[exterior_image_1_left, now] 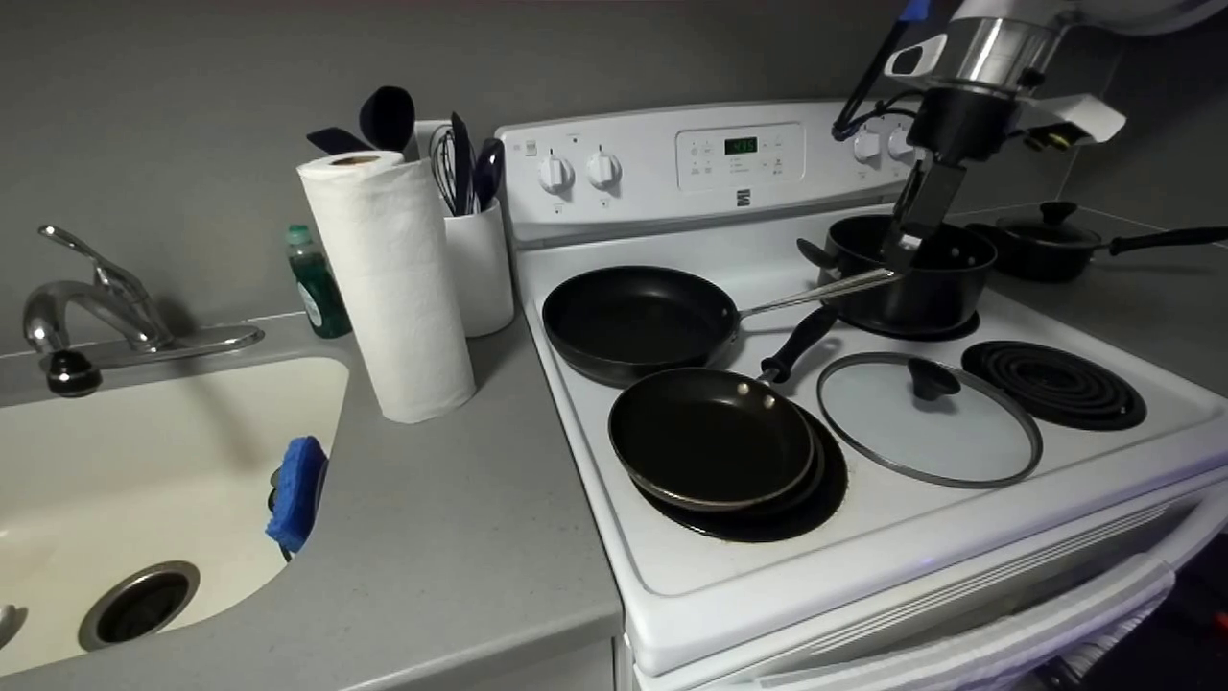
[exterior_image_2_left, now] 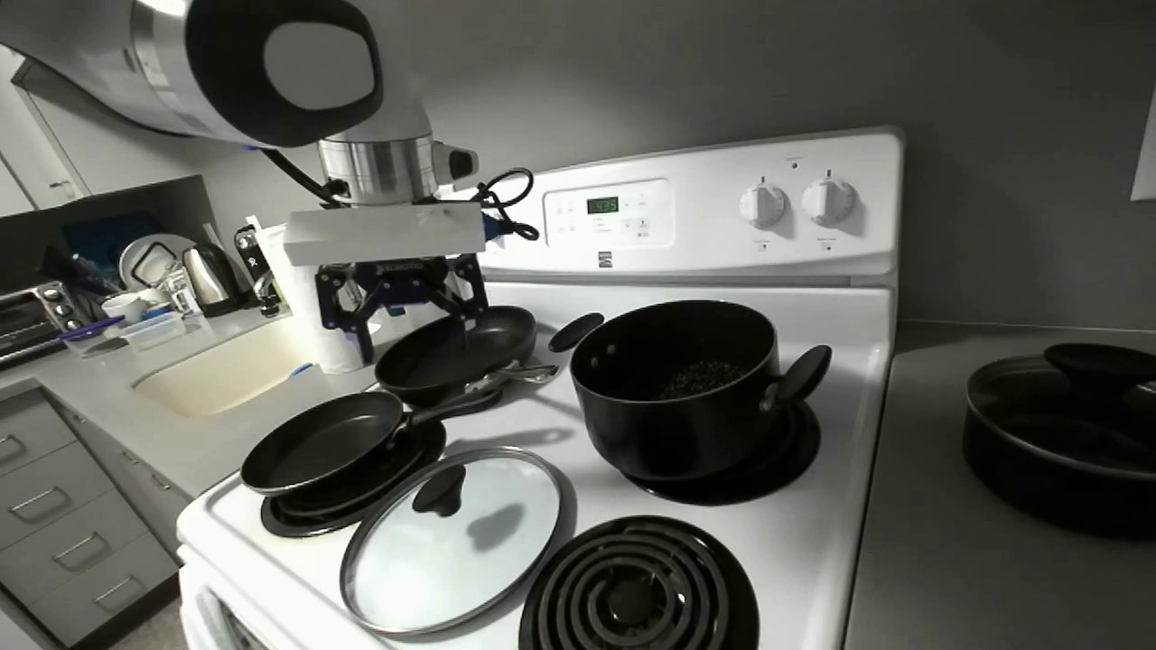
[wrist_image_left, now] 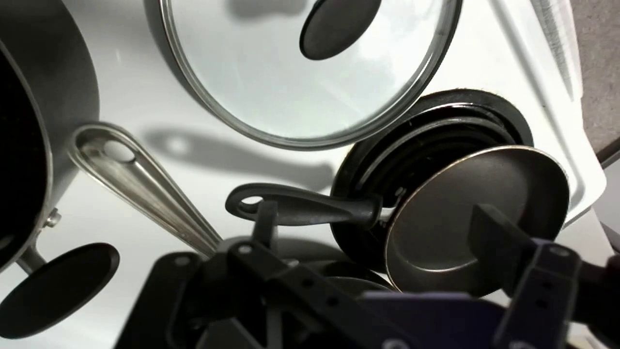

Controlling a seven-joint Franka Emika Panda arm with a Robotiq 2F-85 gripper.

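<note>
My gripper (exterior_image_2_left: 419, 334) hangs open above the stove, its fingers spread wide with nothing between them. In the wrist view the small frying pan (wrist_image_left: 447, 227) lies below, its black handle (wrist_image_left: 308, 208) crossing between the fingers. The larger frying pan (exterior_image_1_left: 639, 317) sits behind it, and its steel handle (wrist_image_left: 148, 186) points toward the deep pot. That black pot (exterior_image_2_left: 677, 428) holds some dark, grainy contents. On the stovetop rests a glass lid (exterior_image_2_left: 455, 552) with a black knob (wrist_image_left: 337, 26). Part of the larger pan is hidden behind my gripper in the wrist view.
A bare coil burner (exterior_image_2_left: 639, 601) is at the front right. A lidded saucepan (exterior_image_1_left: 1048, 248) stands on the right counter. To the left are a paper towel roll (exterior_image_1_left: 391, 288), a utensil crock (exterior_image_1_left: 478, 271) and the sink (exterior_image_1_left: 173, 461).
</note>
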